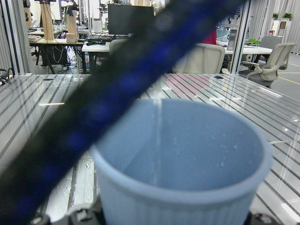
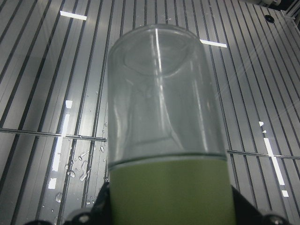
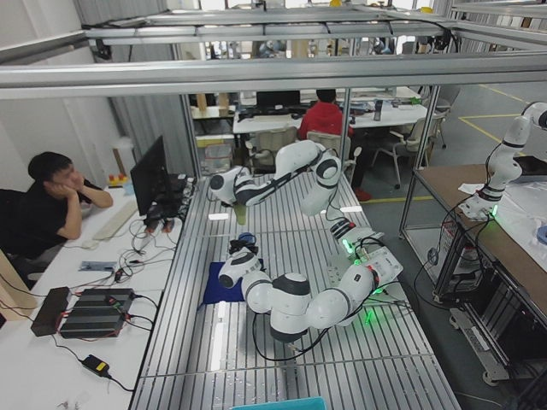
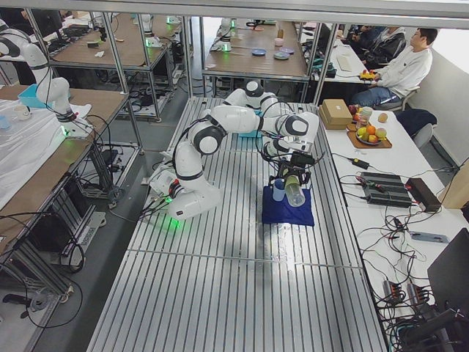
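Note:
My left gripper [image 3: 241, 246] is low over a blue cloth [image 3: 220, 282], shut on a light blue cup [image 4: 278, 189], whose rim and droplets fill much of the left wrist view. A blurred dark band crosses that view. My right gripper [image 4: 294, 173] is shut on a clear container with a pale green band [image 2: 171, 185]; in the camera right view this container [image 4: 295, 193] hangs tilted, appearing beside the cup, though in the camera left view it is higher and farther back.
A turquoise bin [image 3: 278, 404] sits at the near edge in the camera left view. The slatted metal table [image 4: 220, 301] is largely clear, with water drops in places. A desk with a monitor [image 3: 149, 178] and cables runs alongside.

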